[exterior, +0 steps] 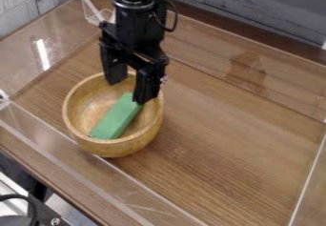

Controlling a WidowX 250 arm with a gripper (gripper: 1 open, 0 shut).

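Note:
A tan round bowl (90, 129) sits at the left-centre of the wooden table, with a green oblong block (112, 121) lying inside it. The black gripper (130, 80) hangs over the back of the bowl, just above the block's upper end. Its two fingers stand apart, open, and nothing shows held between them. The arm rises up out of the top of the view.
The wooden table (235, 144) is bare to the right of the bowl. A pale wall runs along the back. Cables lie at the lower-left edge.

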